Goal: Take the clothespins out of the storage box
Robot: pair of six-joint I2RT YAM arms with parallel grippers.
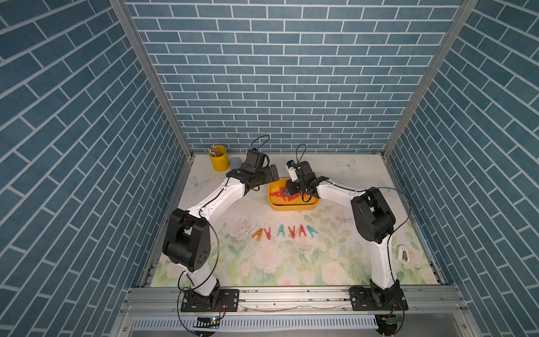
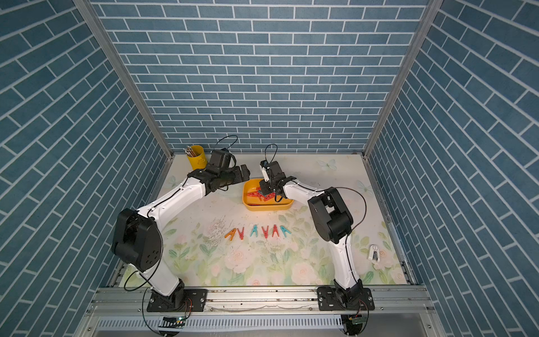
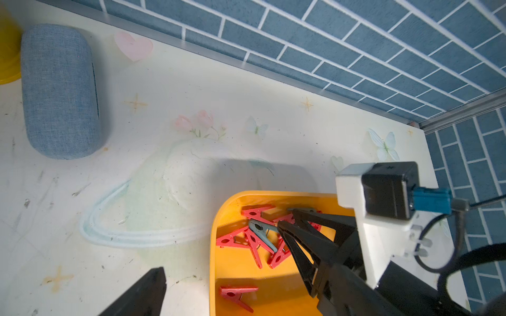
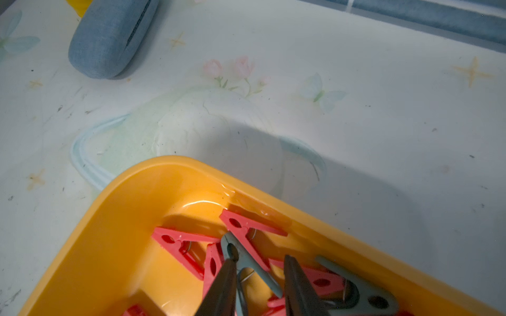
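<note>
A yellow storage box in the middle holds several red and grey-blue clothespins. My right gripper is down inside it, its fingertips part open over a grey-blue clothespin, beside a red clothespin; whether it touches them is unclear. My left gripper hangs open above the table at the box's upper left, nothing between its fingers. In front of the box, several orange, red and teal clothespins lie in a row on the table.
A yellow cup of sticks and a blue cushion-like object stand at the back left. A small white object lies at the front right. The front middle beyond the row is clear.
</note>
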